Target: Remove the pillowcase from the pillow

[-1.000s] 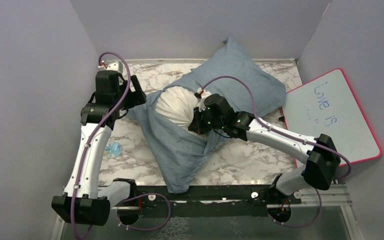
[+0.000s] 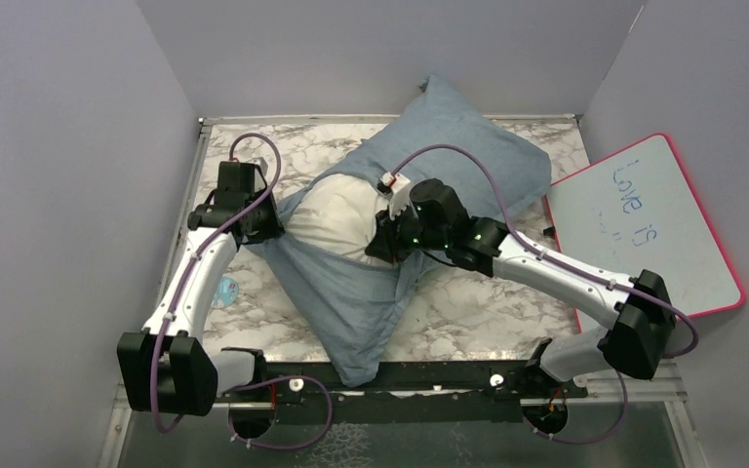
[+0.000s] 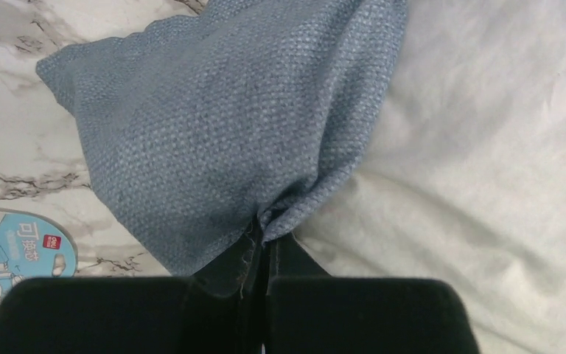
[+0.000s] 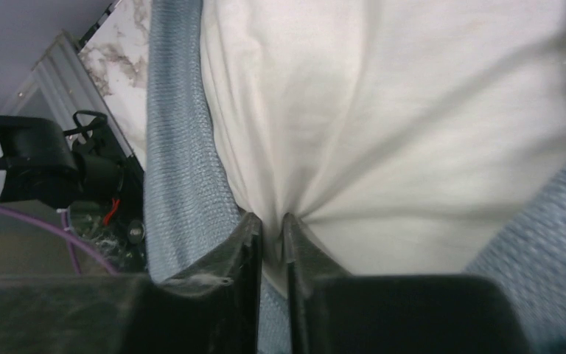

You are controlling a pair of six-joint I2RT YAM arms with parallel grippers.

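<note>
The blue-grey pillowcase wraps the white pillow, which shows through its wide opening. At the opening's left end, my left gripper is shut on a gathered edge of the case; the left wrist view has the cloth pinched at the fingertips, with white pillow to the right. Over the pillow's right part is my right gripper. In the right wrist view its fingers stand slightly apart, with creased white fabric at the tips. A firm hold on it does not show.
A whiteboard with a pink rim leans at the right. A blue card lies on the marble tabletop left of the case. Bare tabletop shows at the front right.
My left gripper came down and right onto the case's edge. The right gripper moved a little right; the bared pillow has widened leftward.
</note>
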